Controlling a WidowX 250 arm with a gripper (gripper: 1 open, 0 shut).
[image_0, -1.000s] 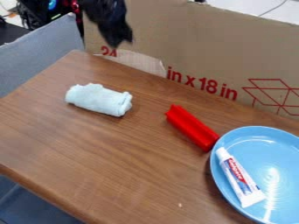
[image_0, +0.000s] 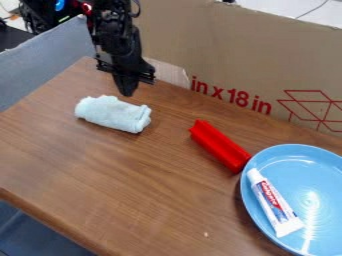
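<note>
My black gripper (image_0: 128, 82) hangs at the back left of the table, shut, with nothing visible between its fingers, above and behind a rolled pale blue cloth (image_0: 112, 112). A red cylindrical object (image_0: 219, 144) lies diagonally in the middle right. A blue plate (image_0: 321, 182) at the right holds a white toothpaste tube (image_0: 274, 202).
A cardboard box wall (image_0: 241, 55) stands along the back of the table (image_0: 120, 190). A grey padded surface (image_0: 34, 60) borders the left. The front and middle of the table are clear.
My gripper has come down from high in front of the cardboard to near table height at the back left. The objects on the table have not moved.
</note>
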